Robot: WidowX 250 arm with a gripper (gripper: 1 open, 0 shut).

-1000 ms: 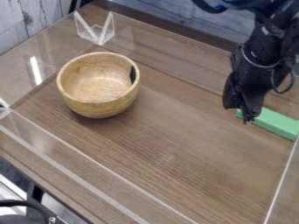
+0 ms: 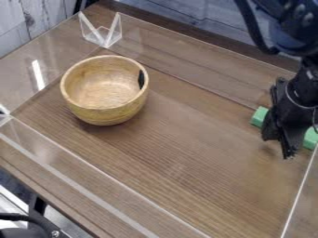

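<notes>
At the right of the camera view, my dark gripper [image 2: 281, 138] is low over a green object [image 2: 261, 117], which shows on both sides of it and is partly hidden behind it. Whether anything is between the fingertips cannot be told.
A wooden bowl [image 2: 106, 88] stands on the left of the wooden table [image 2: 174, 167]. A clear plastic piece [image 2: 102, 28] is at the back left. The middle and front of the table are clear.
My gripper has moved right and down from above the green object's left end, and now covers much of that object.
</notes>
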